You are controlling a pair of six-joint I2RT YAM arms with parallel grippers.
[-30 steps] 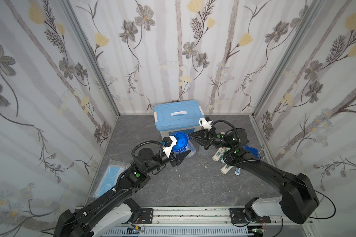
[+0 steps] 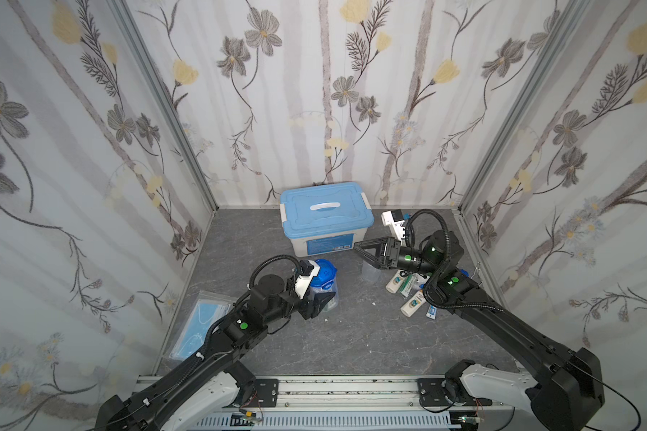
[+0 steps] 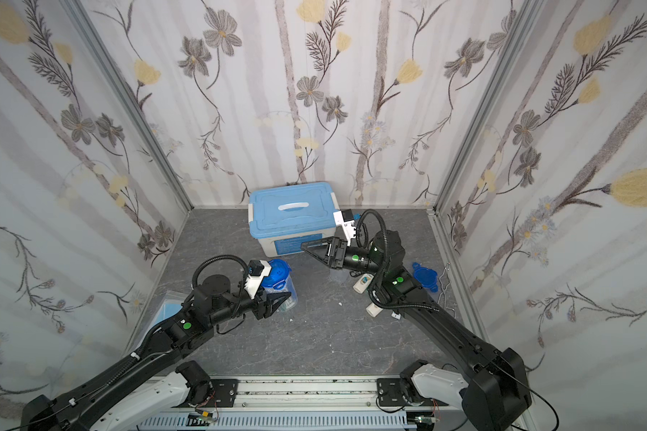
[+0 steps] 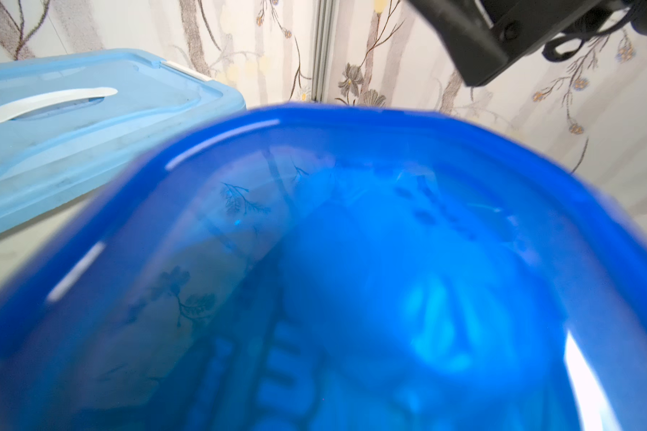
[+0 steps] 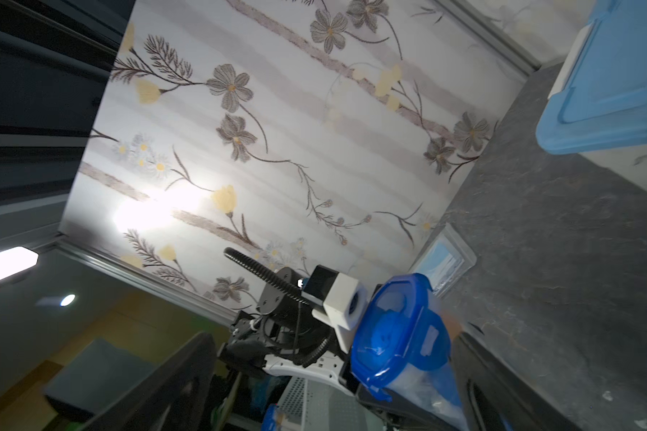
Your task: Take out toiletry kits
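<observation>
A clear container with a blue lid [image 2: 323, 273] is held up in front of the storage box by my left gripper. My left gripper [image 2: 319, 307] is low against it, but the fingers are too dark to read. The blue lid [image 4: 409, 237] fills the left wrist view, with blurred contents showing through and no fingers in sight. My right gripper [image 2: 362, 249] hangs open over the clear cup [image 2: 371, 273], nothing between its fingers. White toiletry bottles [image 2: 414, 303] and tubes [image 2: 431, 311] lie loose at the right, partly behind the right arm.
At the back stands a storage box with a light blue lid [image 2: 326, 207], closed. A clear pouch with blue contents [image 2: 200, 327] lies at left. Another blue lid [image 3: 425, 277] is on the right. The floor at centre front is mostly free.
The container and left gripper have shifted toward the front left, away from the right gripper. The right gripper went right, over the clear cup.
</observation>
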